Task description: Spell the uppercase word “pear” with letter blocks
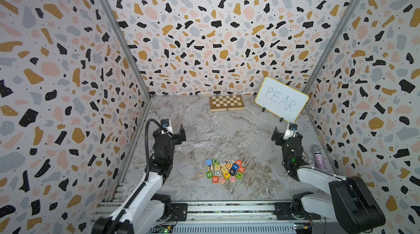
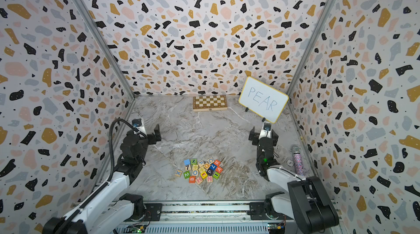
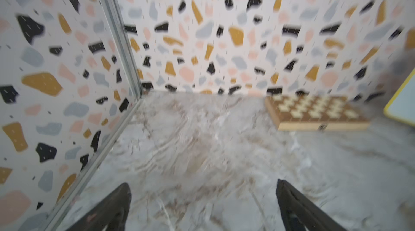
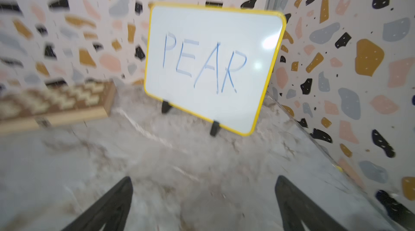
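Several letter blocks (image 1: 217,172) lie in a loose cluster at the front middle of the table. Among them, in the top right view, are a blue P block (image 2: 210,171), a red R block (image 2: 217,162), a red A block (image 2: 219,169) and a yellow block (image 2: 203,175) whose letter may be an E. My left gripper stands open and empty, left of the cluster and apart from it. To the right, my right gripper is likewise open, with only table seen between its fingers. Neither wrist view shows the blocks.
A whiteboard (image 4: 207,66) reading PEAR stands at the back right. Against the back wall lies a chessboard box (image 1: 226,103). A glittery bottle (image 2: 298,160) lies beside the right arm. The marble table (image 1: 223,133) is clear between chessboard and blocks.
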